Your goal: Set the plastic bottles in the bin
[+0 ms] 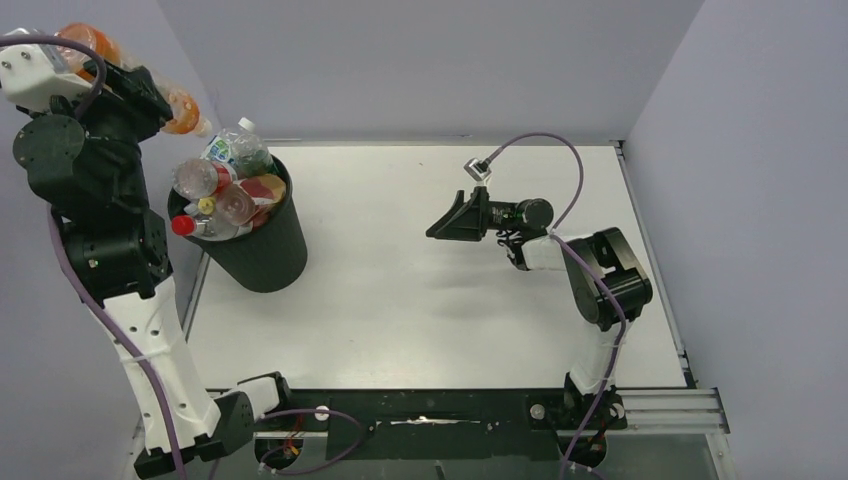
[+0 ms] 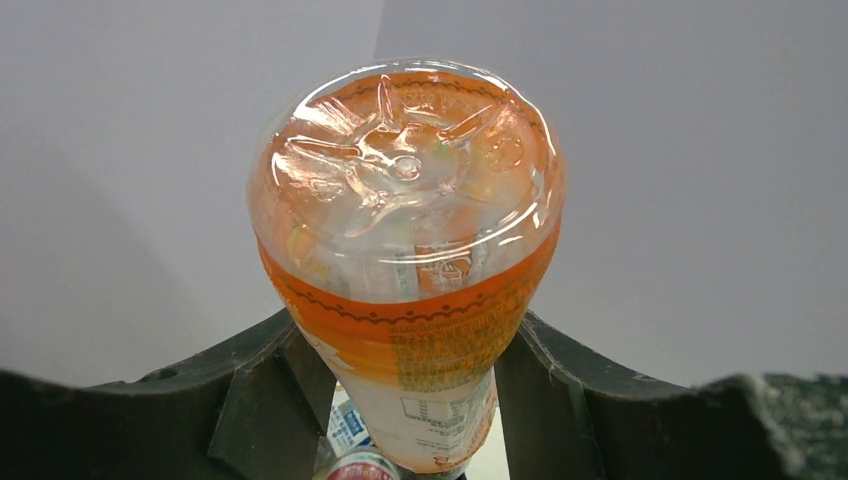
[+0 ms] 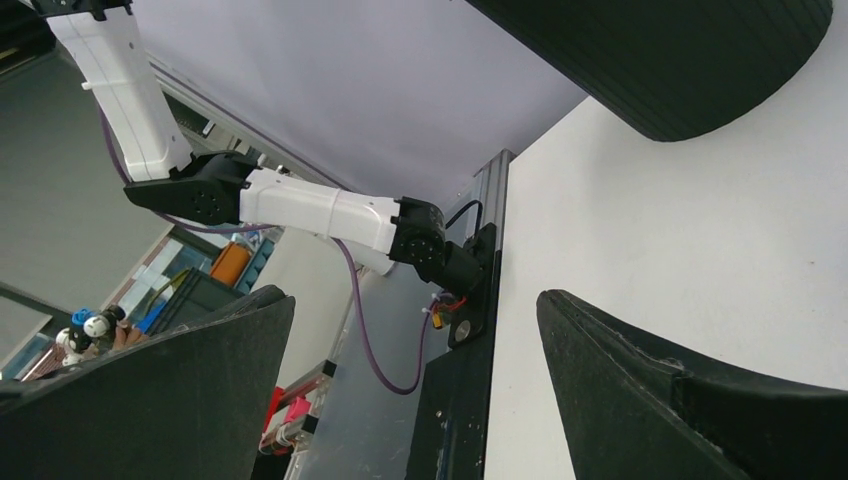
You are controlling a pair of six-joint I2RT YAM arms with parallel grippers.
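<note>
An orange-labelled plastic bottle (image 1: 182, 108) (image 2: 405, 260) is held high at the upper left in my left gripper, its base toward the wrist camera and its body between the fingers. The dark green bin (image 1: 265, 260) (image 3: 680, 60) stands on the table's left side, filled to the rim with plastic bottles: a clear one with a white cap (image 1: 240, 150), one with a red cap (image 1: 205, 226) and several more. My right gripper (image 1: 448, 218) stands open and empty over the table, right of the bin, its fingertips apart in the right wrist view.
The white table (image 1: 390, 310) is clear between the bin and my right arm. Grey walls border it at left, back and right, and a dark rail runs along the front edge.
</note>
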